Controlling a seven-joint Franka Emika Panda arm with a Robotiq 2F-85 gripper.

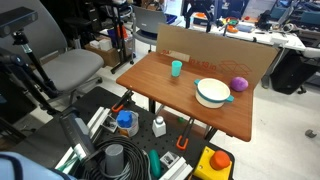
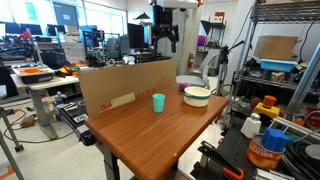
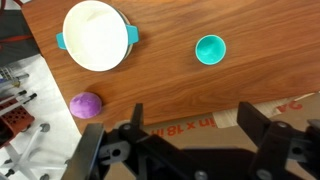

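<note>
High above the far edge of the wooden table [image 1: 150,78], my gripper [image 2: 165,47] hangs open with nothing between its fingers. In the wrist view the two dark fingers [image 3: 135,122] stand wide apart at the bottom. On the table are a teal cup [image 1: 176,69], a white pot [image 1: 212,92] with teal handles, and a purple ball-like object [image 1: 239,84]. From above, the cup [image 3: 210,50] looks empty, the pot [image 3: 95,35] shows a pale round top, and the purple object [image 3: 86,105] lies near the table's edge. My gripper is apart from all of them.
A cardboard panel [image 1: 215,52] stands upright along the table's far edge. Bottles, a coil of black cable [image 1: 105,160] and a yellow item with a red top [image 1: 214,163] lie on the robot's side. Much of the table's left half is bare.
</note>
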